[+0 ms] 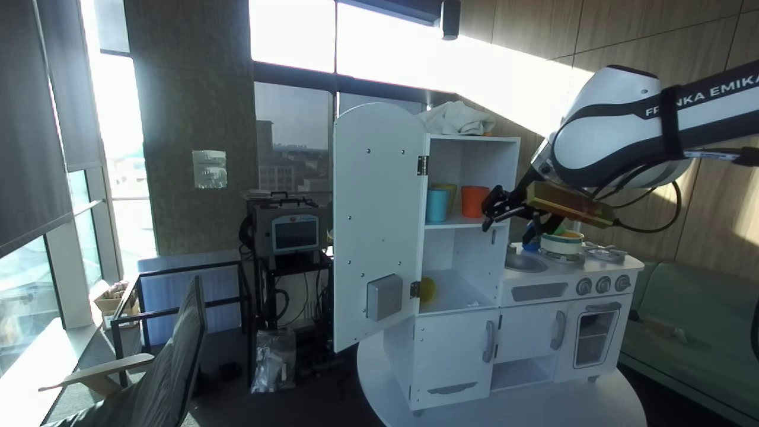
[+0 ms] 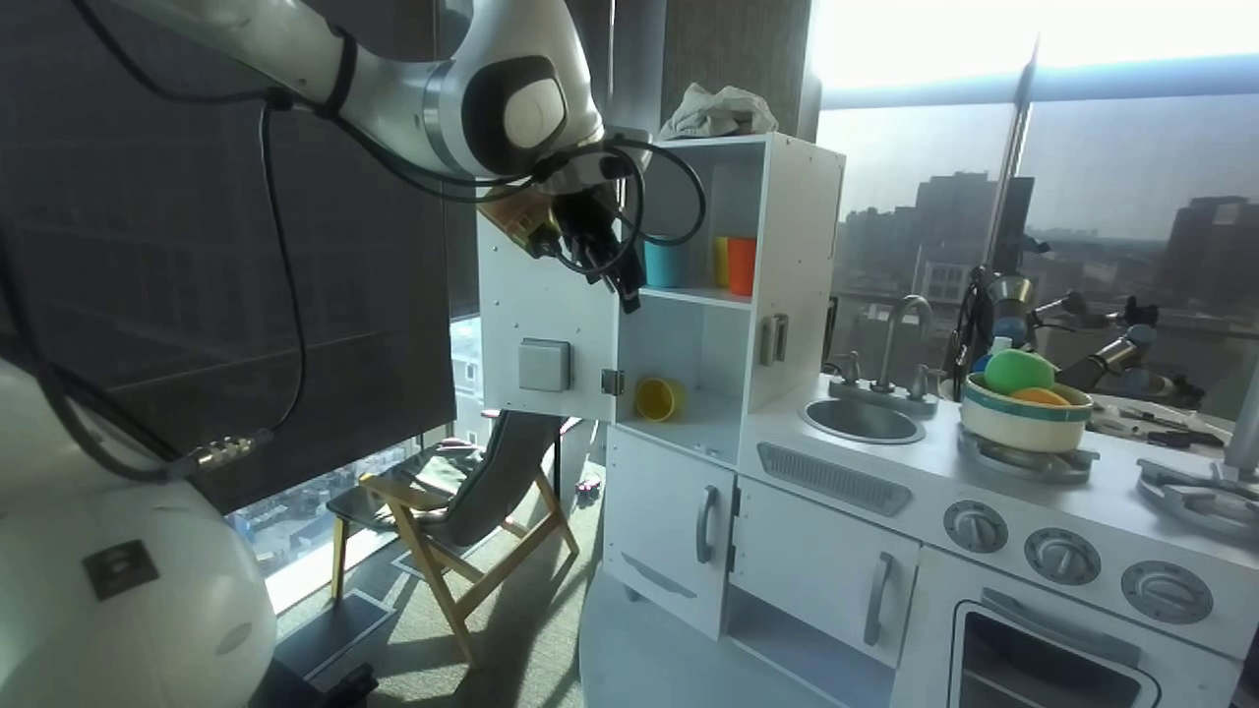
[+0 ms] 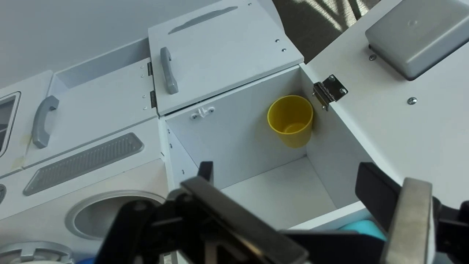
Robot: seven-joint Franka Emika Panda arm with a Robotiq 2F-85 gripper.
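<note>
My gripper (image 1: 506,229) hangs in front of the white toy cabinet's open upper side, its fingers apart and empty. From the wrist view, the gripper faces the lower compartment, fingers well spread. A yellow cup (image 3: 290,121) lies tipped in that compartment, mouth facing out, close to the hinge side and clear of the fingers. On the shelf above stand a blue cup (image 1: 437,205) and an orange cup (image 1: 474,201), with another yellow cup (image 2: 721,261) partly hidden behind them. Only a bit of the blue cup (image 3: 365,228) shows beside the right finger.
The cabinet door (image 1: 377,228) stands wide open at the left. To the right are a sink (image 2: 865,419) and a pot (image 2: 1024,413) holding green and orange round items. A cloth (image 1: 456,117) lies on top of the cabinet. The lower compartment's floor is mostly bare.
</note>
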